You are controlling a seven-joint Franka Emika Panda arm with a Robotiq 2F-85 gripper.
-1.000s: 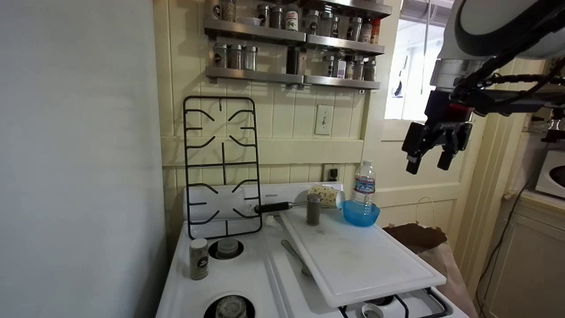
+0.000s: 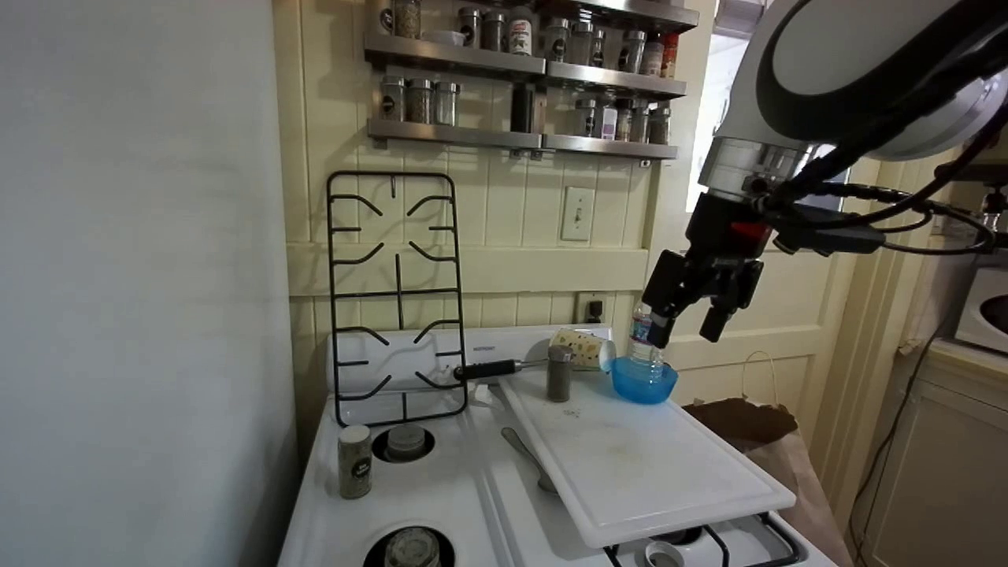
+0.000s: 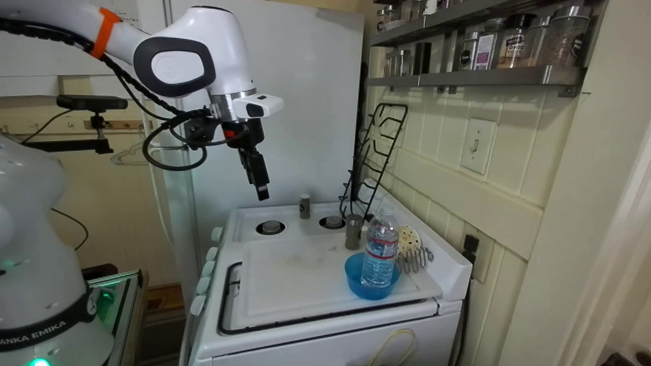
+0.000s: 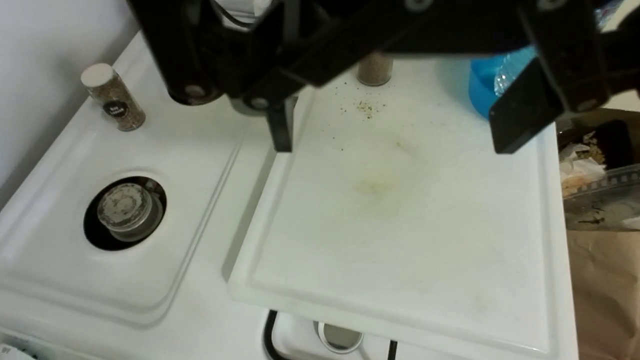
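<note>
My gripper hangs open above the white cutting board (image 4: 420,240), its two fingers wide apart and nothing between them. In the first exterior view, the gripper (image 2: 687,331) is in the air and partly overlaps the clear water bottle (image 2: 645,346). That bottle (image 3: 379,247) stands in a blue bowl (image 3: 355,280) at the board's back right corner. A spice jar with a dark lid (image 2: 559,374) is upright near the board's back left corner. Another jar, white-capped (image 2: 355,461), stands on the left of the stovetop.
A black grate (image 2: 397,293) leans against the back wall. A spoon (image 2: 529,458) lies left of the board. Beside the stove is a paper bag (image 2: 794,463). Spice shelves (image 2: 453,57) hang above. The board's front and middle are clear apart from specks and stains.
The arm has swung left in the first exterior view and come slightly lower. Its gripper is still open. The bottle, bowl, jars and board have kept their places.
</note>
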